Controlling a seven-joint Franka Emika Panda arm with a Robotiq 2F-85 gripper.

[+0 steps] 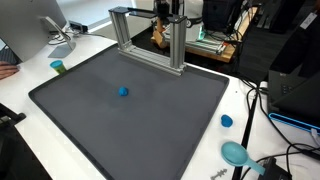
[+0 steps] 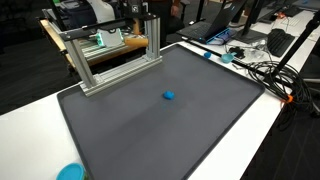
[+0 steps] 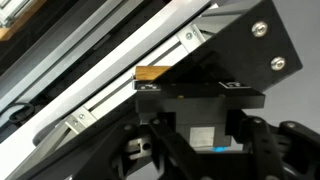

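At the far frame, my gripper (image 1: 162, 18) is small and dark in exterior view 1. An orange-brown wooden piece (image 1: 158, 39) hangs just below it, by the frame's uprights. From the wrist, the gripper appears shut, with an end of the wooden piece (image 3: 152, 73) showing past its left side. The fingers hide the rest of the piece, so the exact hold is unclear. The metal frame (image 3: 110, 95) runs diagonally beneath the gripper.
A small blue object (image 1: 123, 91) lies on the dark grey board (image 2: 150, 130), which is otherwise largely clear. The silver frame (image 2: 115, 75) stands along its edge. Outside the board are a blue-topped green cup (image 1: 58, 67), a blue item (image 1: 226, 121) and a turquoise dish (image 1: 238, 155).
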